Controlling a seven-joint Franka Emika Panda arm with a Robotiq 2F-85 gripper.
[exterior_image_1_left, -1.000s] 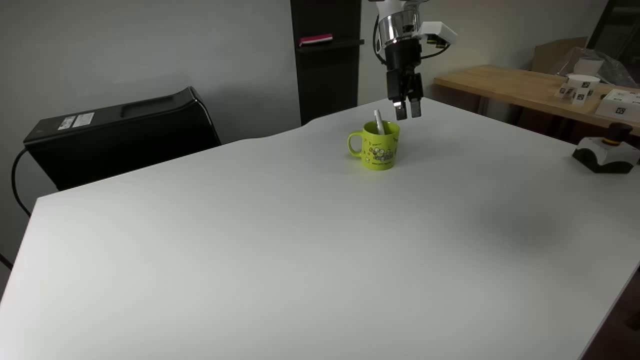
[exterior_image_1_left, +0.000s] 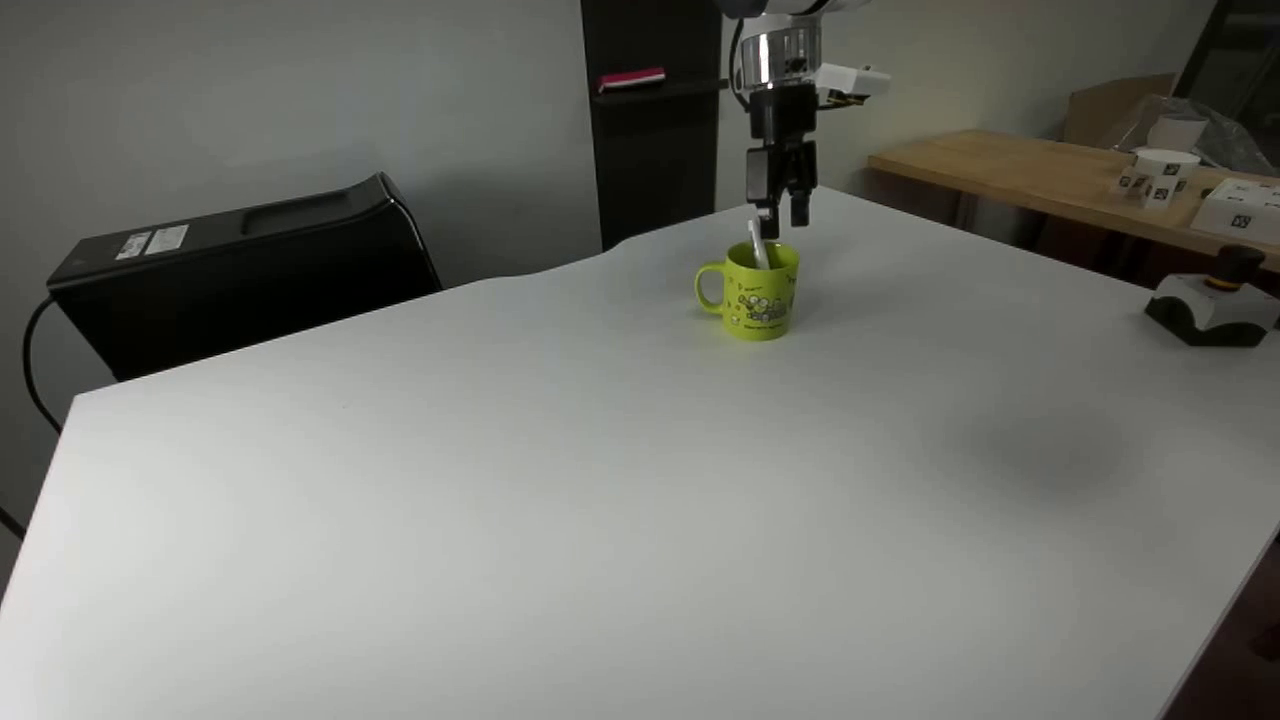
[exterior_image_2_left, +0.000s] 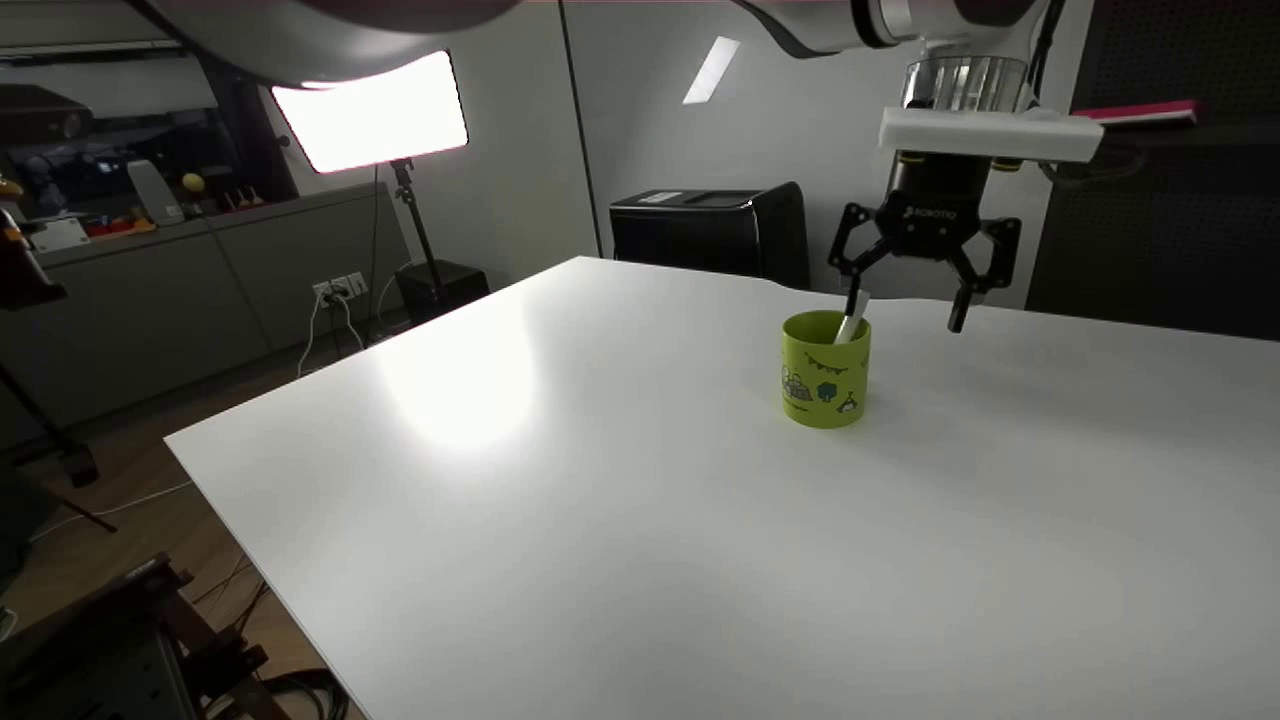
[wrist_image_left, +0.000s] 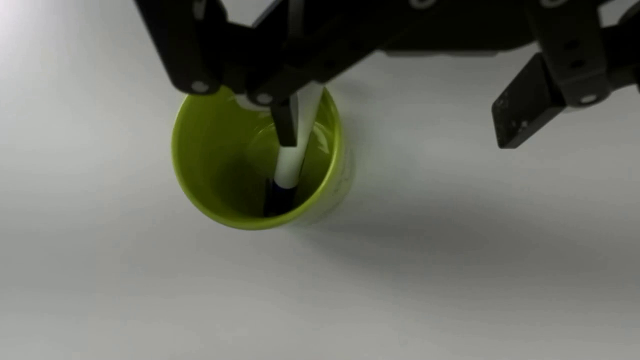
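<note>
A yellow-green mug (exterior_image_1_left: 758, 300) with printed pictures stands upright on the white table, its handle towards the left in exterior view 1. Leaning inside it is a white marker (wrist_image_left: 291, 161) with a dark end down in the mug; its upper end pokes above the rim. My gripper (exterior_image_2_left: 905, 314) is wide open just above the mug, nothing held. In the wrist view one fingertip (wrist_image_left: 286, 125) overlaps the marker over the mug's mouth, while the other finger (wrist_image_left: 523, 107) hangs beyond the mug, over bare table. Whether the first fingertip touches the marker I cannot tell.
Most of the white table (exterior_image_1_left: 576, 516) is clear. A black box-shaped unit (exterior_image_1_left: 252, 270) stands behind the table's far edge. At the right sits a small device with a black knob (exterior_image_1_left: 1214, 302); a wooden side table (exterior_image_1_left: 996, 162) lies beyond.
My gripper has moved left in exterior view 1, from right of the mug to above it, and its tilt has changed. The mug and marker look unmoved.
</note>
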